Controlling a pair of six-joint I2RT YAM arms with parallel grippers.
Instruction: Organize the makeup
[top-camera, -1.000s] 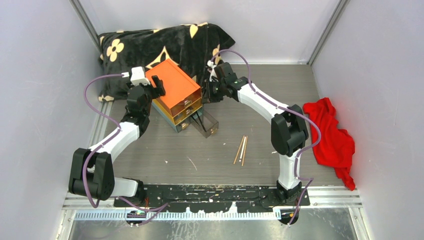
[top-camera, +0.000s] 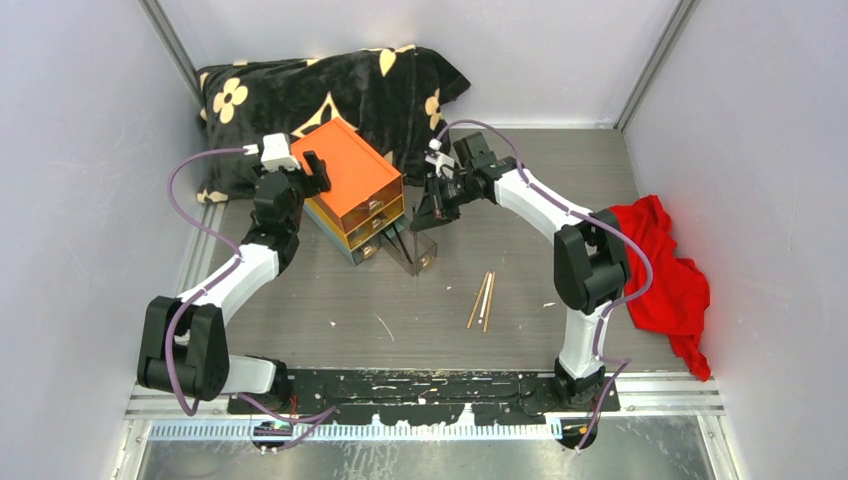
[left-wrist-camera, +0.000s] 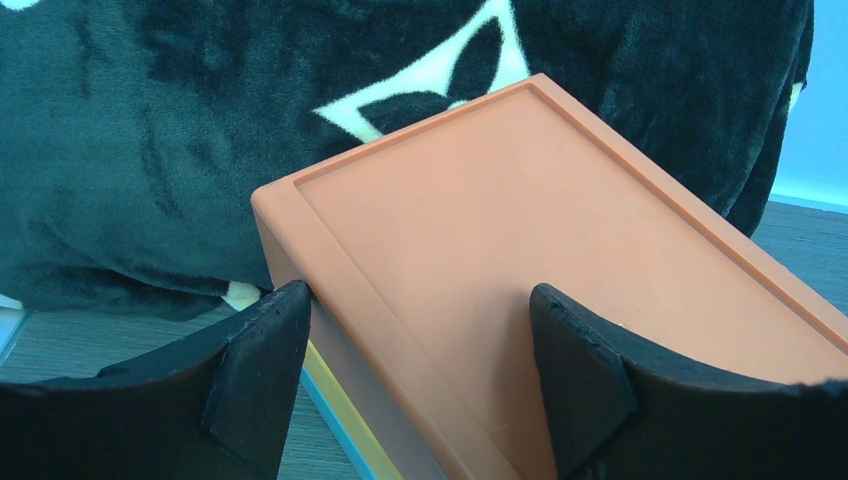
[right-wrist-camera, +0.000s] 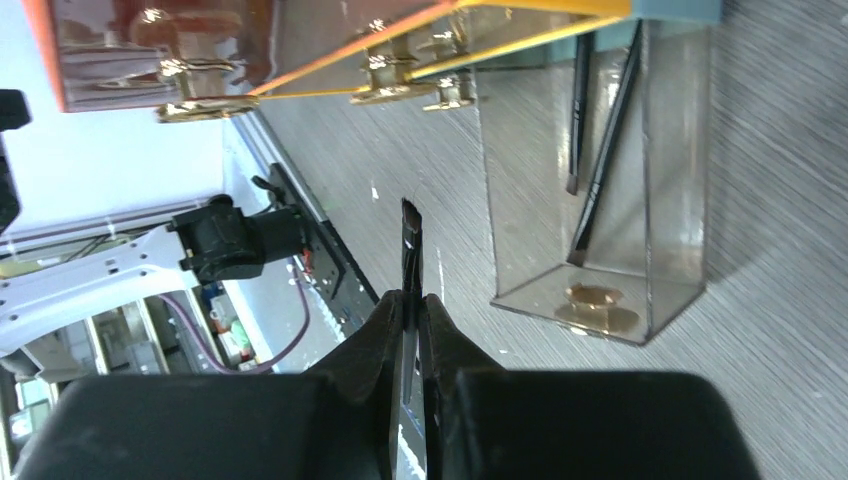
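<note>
The orange-topped organizer (top-camera: 345, 170) with stacked orange, yellow and blue levels stands at the centre-left. My left gripper is shut on its top edge. A clear bottom drawer (right-wrist-camera: 570, 230) is pulled out, with two dark brushes (right-wrist-camera: 605, 150) inside. My right gripper is shut on a dark, slim makeup brush (right-wrist-camera: 411, 245), held beside the open drawer at its front end. Several pencil-like sticks (top-camera: 482, 298) lie loose on the floor to the front right.
A black flowered blanket (top-camera: 250, 90) is bunched along the back. A red cloth (top-camera: 655, 270) lies at the far right. The grey floor in front of the organizer is mostly clear.
My right gripper has moved right, away from the organizer, and closer to the open drawer with the brush in it. The left arm is unmoved.
</note>
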